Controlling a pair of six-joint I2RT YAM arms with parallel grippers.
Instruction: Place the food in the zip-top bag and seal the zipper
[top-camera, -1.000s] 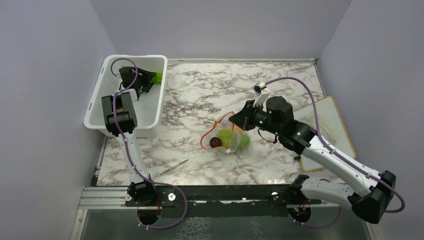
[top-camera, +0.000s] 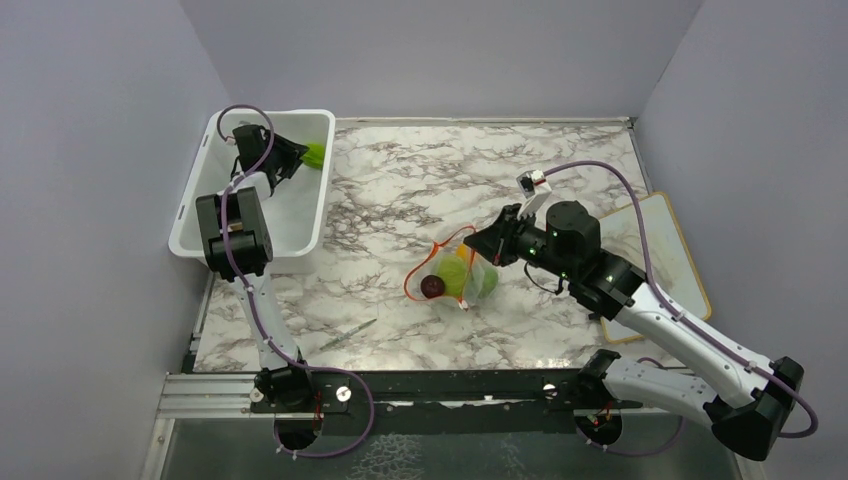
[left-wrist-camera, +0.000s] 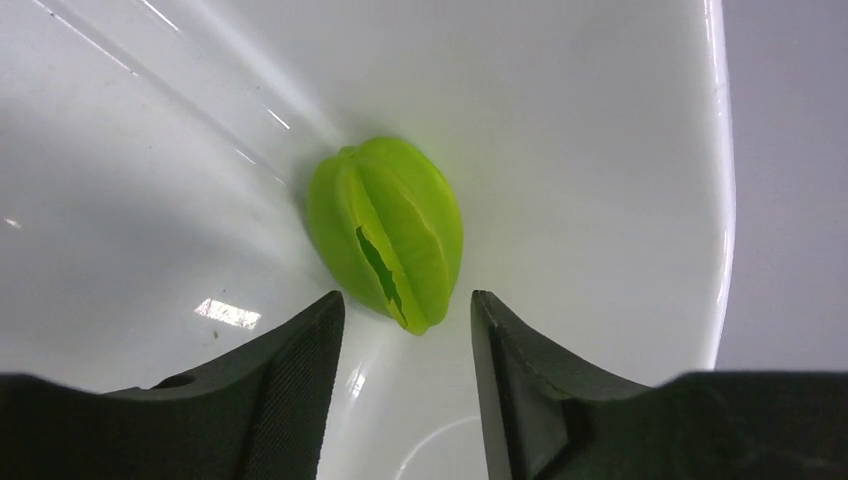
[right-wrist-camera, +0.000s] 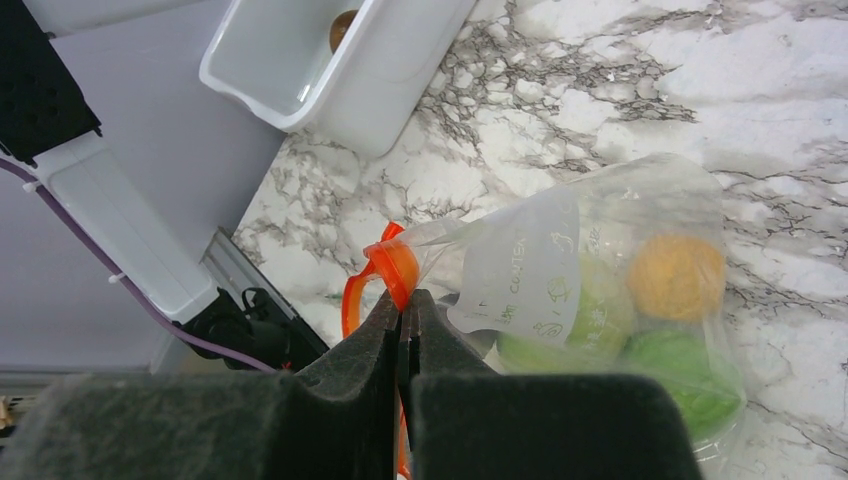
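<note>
In the white bin, a green star fruit (left-wrist-camera: 385, 230) lies just beyond my left gripper; its fingers stand apart with nothing visible between them. My right gripper is shut on the orange-edged rim of the clear zip bag (top-camera: 450, 275), holding it up. The bag holds a dark round fruit (top-camera: 432, 286), a yellow item (right-wrist-camera: 676, 275), and green items (right-wrist-camera: 680, 380), seen through the plastic.
The bin (top-camera: 320, 220) stands at the back left, with a brown item (right-wrist-camera: 343, 30) inside. A pale pen-like item (top-camera: 347, 332) lies on the marble table. A board (top-camera: 660, 240) lies at the right. The middle back is clear.
My right gripper has shifted slightly right and down with the bag's rim. The left gripper has moved slightly within the bin.
</note>
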